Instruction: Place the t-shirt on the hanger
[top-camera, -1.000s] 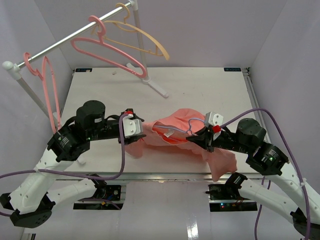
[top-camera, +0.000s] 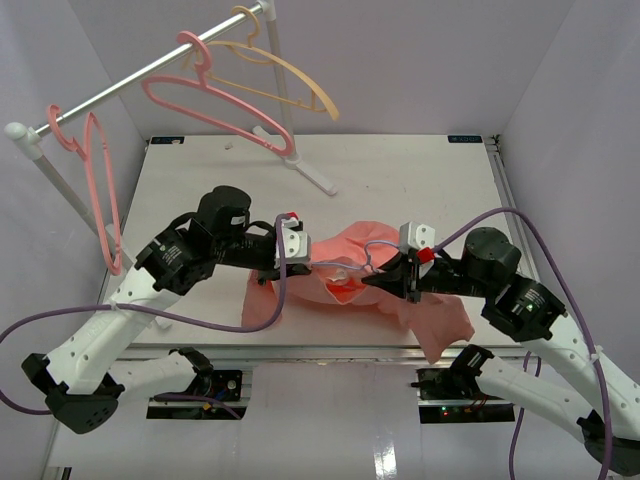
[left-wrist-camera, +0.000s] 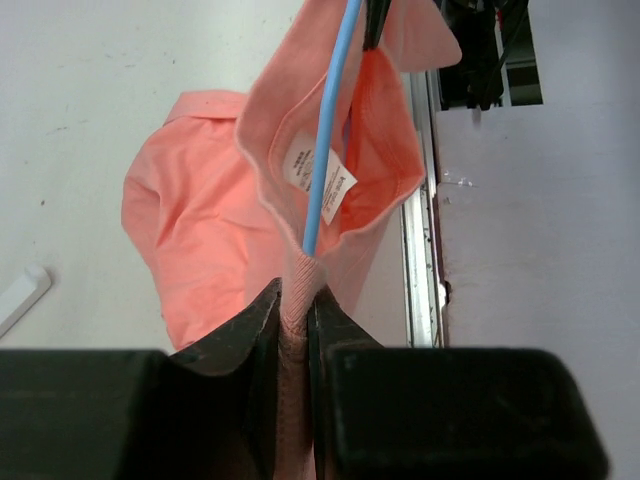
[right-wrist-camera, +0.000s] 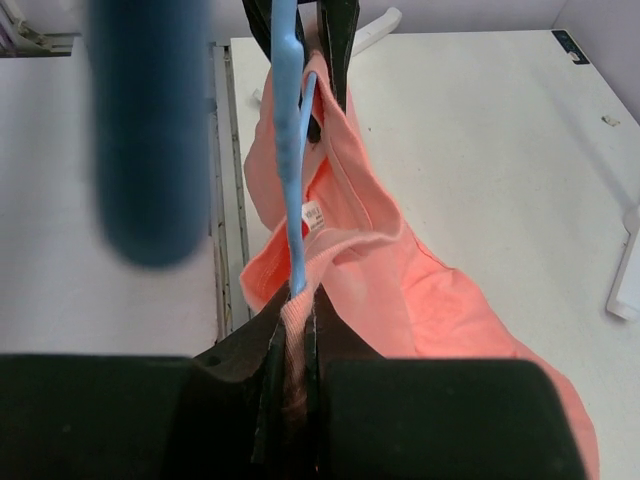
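Note:
The pink t-shirt (top-camera: 435, 325) lies bunched on the white table, its middle lifted between both grippers, with a blue hanger (top-camera: 340, 265) inside its opening. My left gripper (top-camera: 300, 268) is shut on pink fabric at the hanger's left end; in the left wrist view the fabric (left-wrist-camera: 200, 200) wraps the hanger (left-wrist-camera: 326, 130) where it enters the fingers. My right gripper (top-camera: 385, 278) is shut on fabric around the hanger's other side, as the right wrist view shows at the hanger (right-wrist-camera: 292, 200). A white label (left-wrist-camera: 310, 170) shows inside the shirt.
A rack (top-camera: 120, 82) with pink and yellow hangers stands at the back left, its white foot (top-camera: 315, 178) on the table. The table (top-camera: 420, 180) is clear at the back right. Purple cables hang along both arms.
My left gripper and arm have moved right and toward the back, drawing nearer to my right gripper, which has shifted slightly with the shirt and hanger.

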